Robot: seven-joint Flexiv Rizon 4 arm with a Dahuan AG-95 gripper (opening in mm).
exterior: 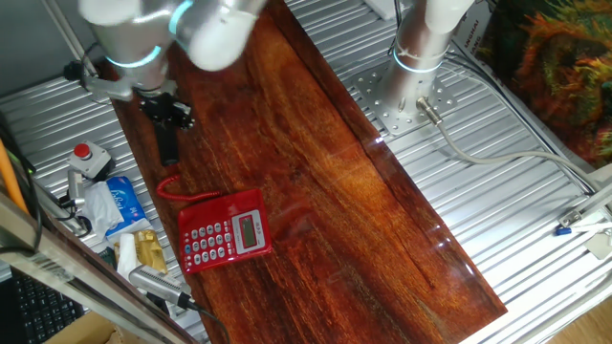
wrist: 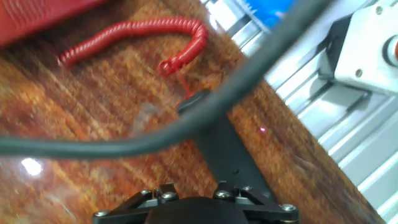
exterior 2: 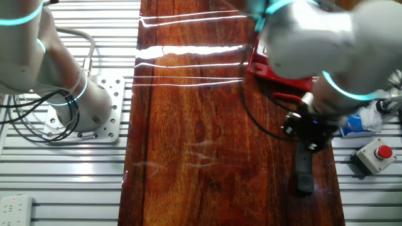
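A red desk telephone (exterior: 225, 230) sits on the wooden tabletop, its coiled red cord (exterior: 170, 183) running to a black handset (exterior: 167, 145). The handset lies on the wood close to the board's edge; in the wrist view the handset (wrist: 227, 146) slants away beyond my fingers. My gripper shows at the bottom of that view, its two fingertips apart and nothing visible between them. From exterior view 2, the gripper (exterior 2: 309, 133) is over one end of the handset (exterior 2: 304, 172). Whether it touches the handset cannot be told. A dark cable crosses the wrist view.
Beyond the board's edge stand a box with a red button (exterior: 89, 159) and a blue-and-white packet (exterior: 119, 207). A silver device (exterior: 158, 284) with a cable lies nearby. The board's middle (exterior: 316, 191) is bare.
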